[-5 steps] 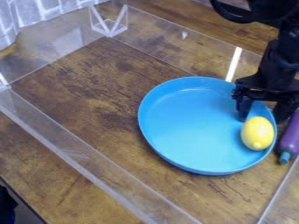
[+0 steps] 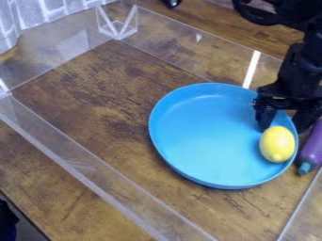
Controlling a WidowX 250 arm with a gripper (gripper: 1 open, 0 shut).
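My black gripper (image 2: 283, 106) is at the right, its fingers spread over the right side of the blue plate (image 2: 208, 132), open. Just below it a yellow oval object (image 2: 277, 145) rests in the plate's right part. A purple object with a teal tip (image 2: 312, 146) lies to the right of the plate, partly out of frame and partly hidden behind the gripper.
Clear plastic walls (image 2: 88, 174) border the wooden surface (image 2: 94, 89), which is bare to the left of the plate. A white lattice-like item (image 2: 13, 19) sits at the top left corner.
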